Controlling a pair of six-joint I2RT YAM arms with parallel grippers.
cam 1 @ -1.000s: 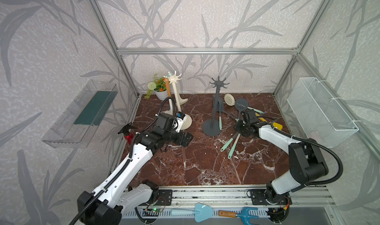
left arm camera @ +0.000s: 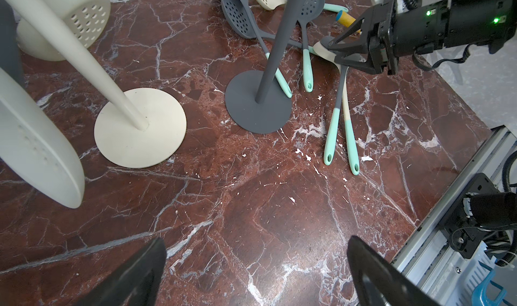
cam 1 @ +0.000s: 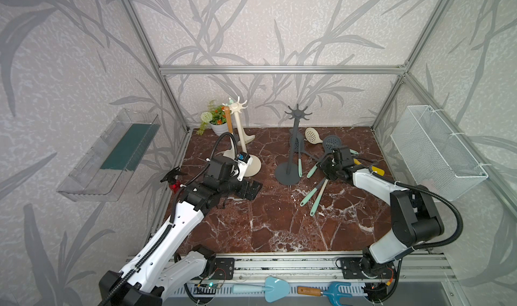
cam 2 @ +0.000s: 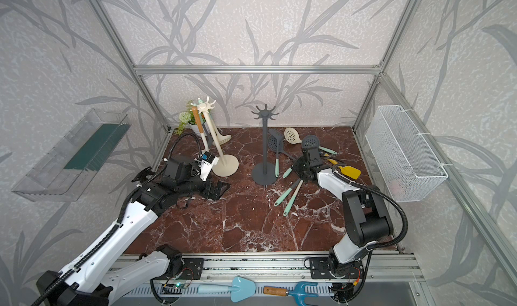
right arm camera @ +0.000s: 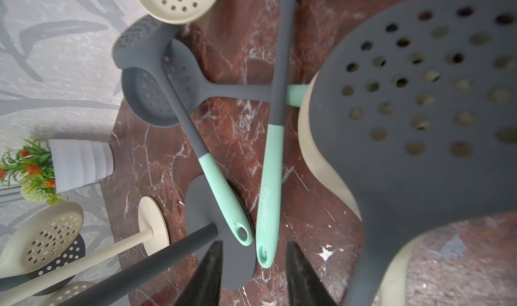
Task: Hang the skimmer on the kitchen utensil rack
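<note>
Two upright racks with hooks stand at the back, a grey one [cam 1: 293,150] and a cream one [cam 1: 239,125]. Right of the grey rack lie several skimmers and ladles with mint handles. One grey skimmer [cam 1: 332,142] lies with its mint handle [right arm camera: 271,193] toward the grey rack's base. My right gripper [cam 1: 323,168] is part open over these tools; in its wrist view that handle's end appears between its fingers, with no grip visible. A larger grey skimmer head [right arm camera: 420,85] overlaps a cream one beside them. My left gripper [cam 1: 255,190] stands open and empty.
Utensils with cream perforated heads [left arm camera: 64,20] hang on the cream rack, near the potted plant [cam 1: 218,124]. A yellow tool [cam 2: 350,172] lies behind the right arm. Wire baskets [cam 1: 441,150] hang on the side walls. The front middle of the table is clear.
The grey skimmer's head has shifted slightly right, and its mint handle end now shows left of my right gripper. The right gripper has shifted a little back and up; the left arm barely moves.
</note>
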